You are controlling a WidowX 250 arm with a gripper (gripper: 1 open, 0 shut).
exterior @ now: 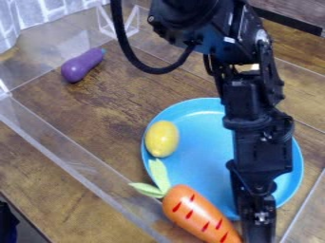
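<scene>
A blue plate [203, 127] holds a yellow oval object [162, 139] on its left side. A toy carrot [195, 214] with pale green leaves lies across the plate's lower left edge and beyond it. The black gripper [253, 209] reaches down over the plate's right part to the lower edge of the view, right of the carrot. Its fingertips are dark and overlapping, so whether they are open or shut cannot be told.
A purple eggplant [82, 65] lies at the upper left. Bare wooden surface [89, 123] spans the left and middle, with clear plastic edges running along it.
</scene>
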